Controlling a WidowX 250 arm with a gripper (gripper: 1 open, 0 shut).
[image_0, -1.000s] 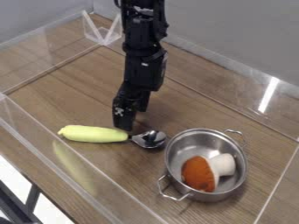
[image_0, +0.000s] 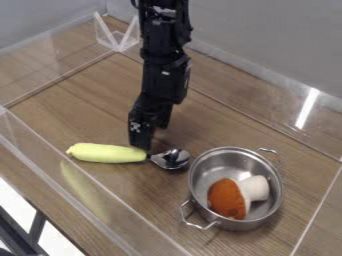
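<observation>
My black gripper (image_0: 147, 134) hangs low over the wooden table, just above a pale yellow corn-like object (image_0: 104, 152) and a shiny metal utensil (image_0: 173, 159), perhaps a ladle or spoon. The utensil lies between the yellow object and a steel pot (image_0: 207, 171) at the right. In the pot are an orange item (image_0: 227, 200) and a white cylinder (image_0: 254, 188). Whether the gripper's fingers are open or shut is hard to make out against the dark arm.
Clear panels (image_0: 305, 108) and pale walls edge the table at the back and right, and a clear barrier runs along the front left. A clear bracket stands at the back left. The table behind and left of the gripper is free.
</observation>
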